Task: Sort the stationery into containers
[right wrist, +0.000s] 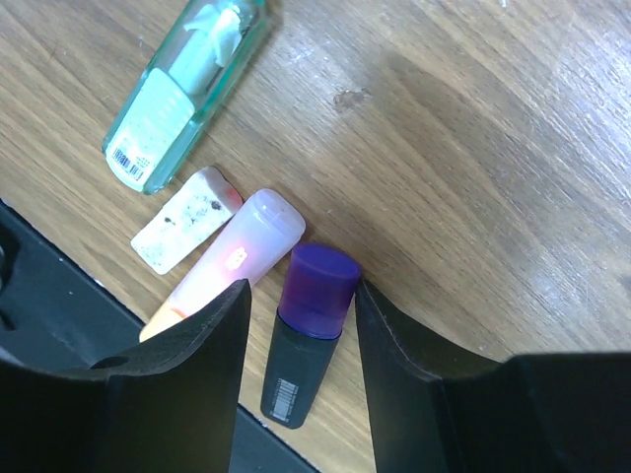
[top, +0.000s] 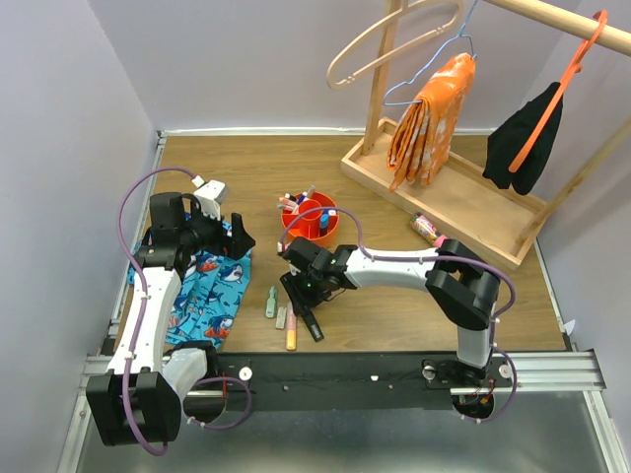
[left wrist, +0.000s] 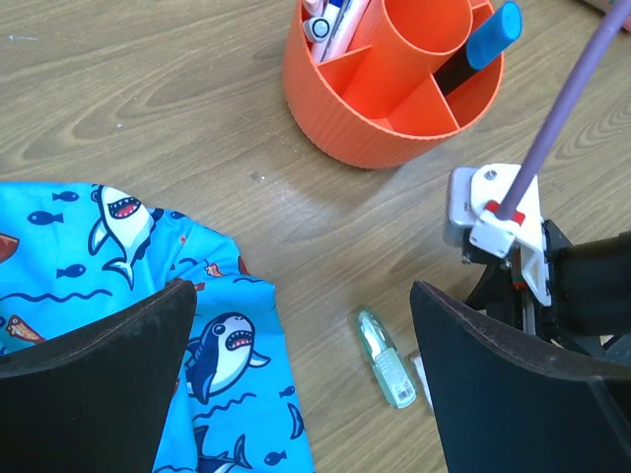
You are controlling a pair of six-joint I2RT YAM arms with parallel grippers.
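My right gripper is low over a dark marker (right wrist: 296,370) with a purple cap, fingers part open either side of the cap; whether they touch it I cannot tell. Left of it lie a pink pen-like stick (right wrist: 237,256), a white eraser (right wrist: 185,219) and a green bottle (right wrist: 177,108). An orange compartment container (left wrist: 355,128) holding pens and markers stands behind them. My left gripper (top: 237,236) hangs open above the blue shark cloth (left wrist: 89,246), nothing between its fingers.
A wooden rack (top: 463,217) with hanging clothes stands at the back right, a small pink item (top: 424,229) in front of it. The table edge (top: 375,347) runs close by the loose stationery. Bare table lies right of the right gripper.
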